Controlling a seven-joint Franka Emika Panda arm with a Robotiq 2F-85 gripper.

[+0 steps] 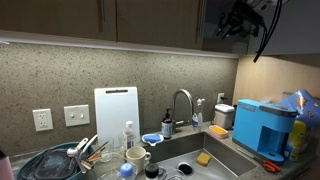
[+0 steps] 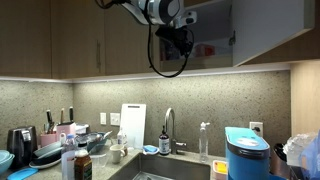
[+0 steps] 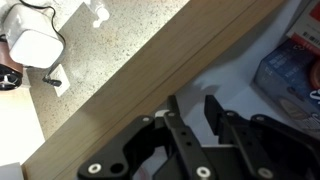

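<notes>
My gripper [image 2: 186,44] is raised at the open upper cabinet [image 2: 222,22], high above the sink. In the first exterior view, the gripper [image 1: 226,27] appears as a dark shape near the top right. The wrist view shows its two dark fingers [image 3: 172,104] with a visible gap between the tips, over the pale cabinet interior [image 3: 215,80]. Right of the fingers is a blue and red box [image 3: 288,85] inside the cabinet, apart from them.
A wooden cabinet edge [image 3: 150,80] runs diagonally beside the fingers. The open white door [image 2: 268,30] stands to the right. Below are the sink [image 1: 205,158] with a yellow sponge [image 1: 203,159], the faucet [image 1: 184,103], and a blue appliance [image 1: 262,127].
</notes>
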